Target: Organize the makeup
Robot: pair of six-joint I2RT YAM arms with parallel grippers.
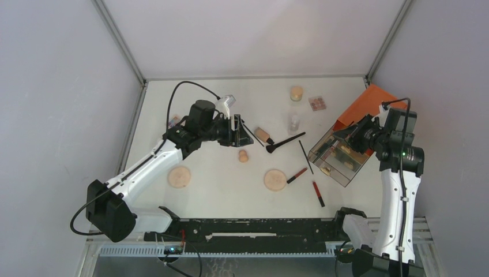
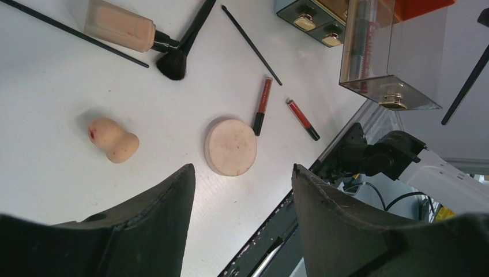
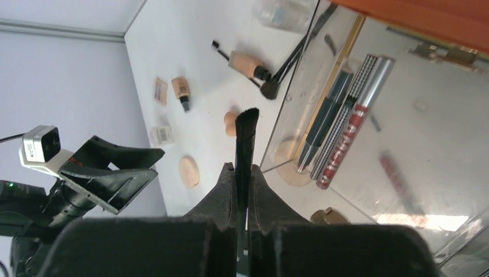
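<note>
My right gripper is shut on a dark brush (image 3: 247, 130), held over the clear organizer drawer (image 1: 340, 176) at the table's right; inside lie tubes (image 3: 352, 144) and pens. The orange organizer body (image 1: 375, 95) is behind it. My left gripper hangs above the left-middle table, part open and empty. Below are a fluffy brush (image 1: 277, 145), foundation bottle (image 2: 118, 26), sponge (image 2: 112, 138), powder puff (image 1: 274, 180), thin brushes (image 2: 251, 43) and two red lip tubes (image 2: 265, 95).
A second puff (image 1: 179, 177) lies at left. A cream jar (image 1: 296, 92), palette (image 1: 317, 103) and clear bottle (image 1: 293, 122) stand toward the back. The front-left of the table is fairly clear.
</note>
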